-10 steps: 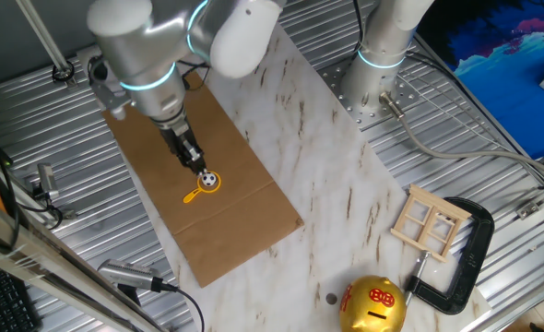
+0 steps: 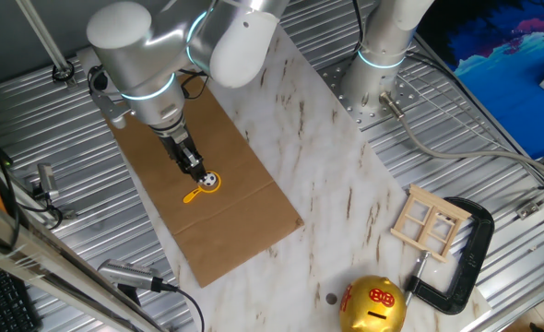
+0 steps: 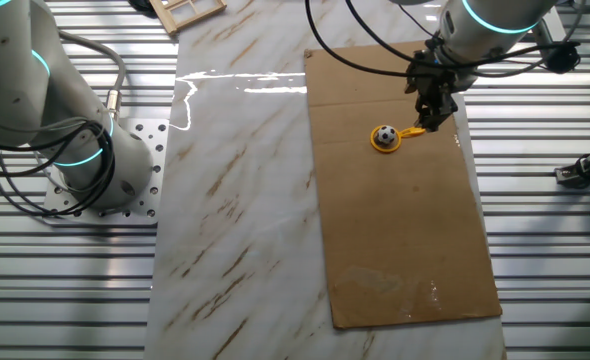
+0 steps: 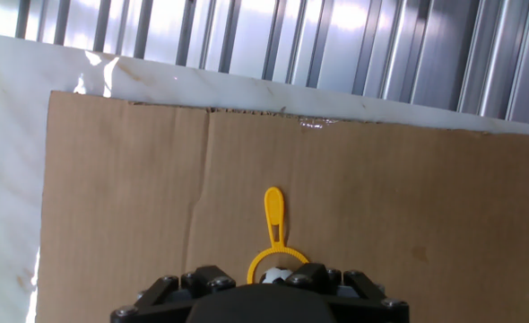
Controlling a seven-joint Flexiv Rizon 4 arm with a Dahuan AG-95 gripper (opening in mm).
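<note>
A yellow racket-shaped piece (image 2: pixel 194 195) lies flat on the brown cardboard (image 2: pixel 244 226), its ring around a small black-and-white ball (image 2: pixel 209 181). From the opposite side, the ball (image 3: pixel 386 134) shows inside the ring, with the yellow handle (image 3: pixel 412 132) reaching towards my gripper (image 3: pixel 427 122). My gripper (image 2: pixel 199 175) points down close beside the ball. The wrist view has a gap between the black fingers, with part of the ball (image 4: pixel 276 274) visible beyond it; the handle (image 4: pixel 274 207) extends away. Whether the fingertips touch the ball is hidden.
A gold piggy bank (image 2: pixel 372 306), a wooden window frame (image 2: pixel 429 222) and a black clamp (image 2: pixel 476 254) occupy the table's far end from the arm. Bare marble table (image 2: pixel 332 175) stretches alongside the cardboard. Black cables (image 3: pixel 375 65) hang near the gripper.
Compared with one second ago, my gripper and arm have shifted slightly down in exterior view 1. Little differs from a second ago. The ball and racket piece have stayed in place.
</note>
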